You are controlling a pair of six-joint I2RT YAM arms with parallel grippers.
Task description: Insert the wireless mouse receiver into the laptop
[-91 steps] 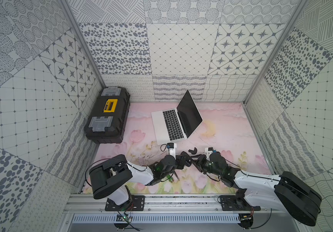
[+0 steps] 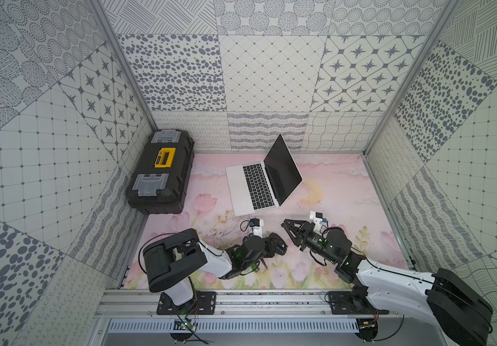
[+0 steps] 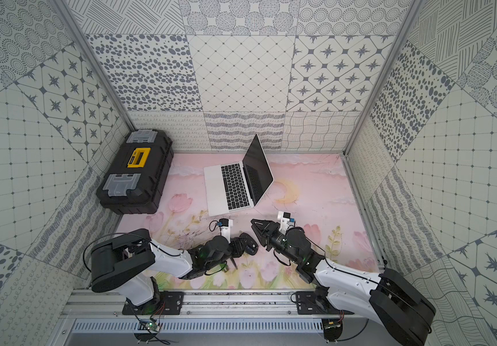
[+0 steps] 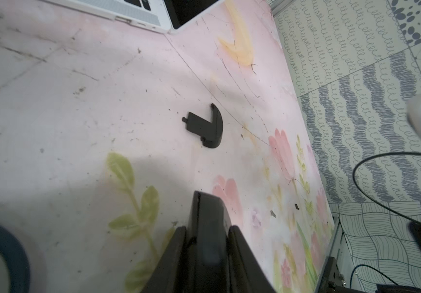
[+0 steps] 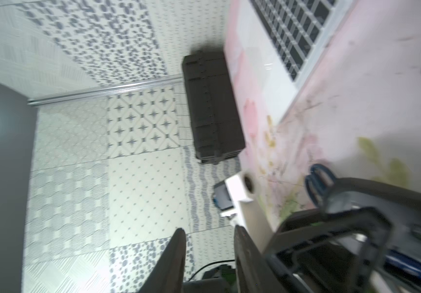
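Note:
The black mouse (image 2: 277,244) is held in my left gripper, its dark end standing up between the fingers in the left wrist view. My right gripper hangs to the right of the mouse, apart from it. Its two fingertips show with a gap, and a dark shape lies low between them; what that is cannot be made out. The receiver cannot be picked out in any view. The silver laptop (image 2: 238,183) stands open farther back, screen to the right. In the left wrist view, a port (image 4: 124,20) shows on its near side edge.
A flat black cover piece (image 4: 205,128) with a tab lies on the table between mouse and laptop. A blue ring-shaped handle (image 4: 12,254) lies beside my left gripper. The black toolbox (image 2: 162,171) stands back left. Table right of the laptop is free.
My right gripper was against the mouse and has moved up and away from it, now covering the cover piece in the top left view. The left gripper, with the mouse, has shifted slightly nearer.

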